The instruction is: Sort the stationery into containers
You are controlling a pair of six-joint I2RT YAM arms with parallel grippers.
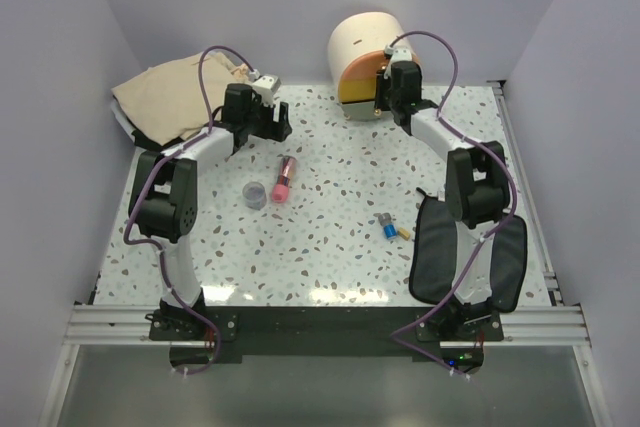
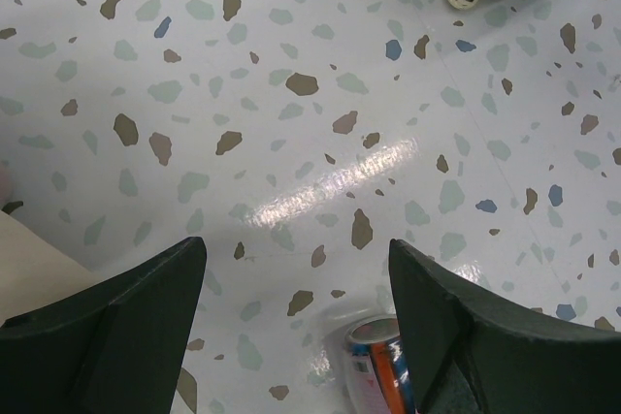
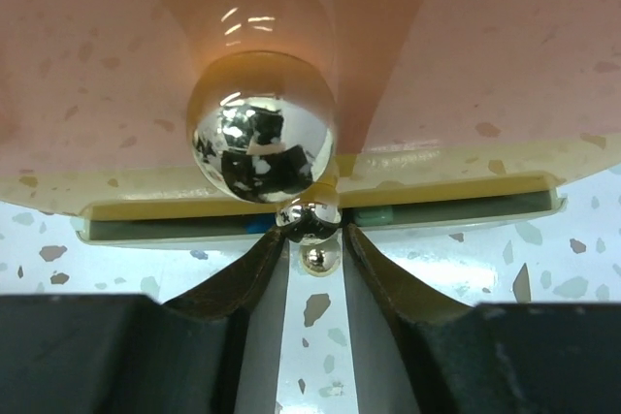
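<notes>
My right gripper is part open, with a narrow gap between its fingertips. They stand at the lower side of a shiny middle knob [image 3: 309, 212] on the rounded cabinet [image 1: 362, 42]; whether they touch it I cannot tell. A low drawer [image 3: 466, 210] shows a slim opening with bits of blue and green inside. My left gripper [image 1: 284, 119] hangs open and empty above the table. Near its right finger in the left wrist view lies a shiny cylinder [image 2: 372, 375], partly hidden. A pink-ended cylinder [image 1: 283, 179] lies on the table.
A clear round cup [image 1: 254, 194] stands beside the pink-ended cylinder. Towards the right lie a blue item [image 1: 387, 226], a small tan piece [image 1: 404, 233] and a black mesh pouch [image 1: 470, 257]. Beige cloth [image 1: 175, 97] covers the back left. The table's middle is free.
</notes>
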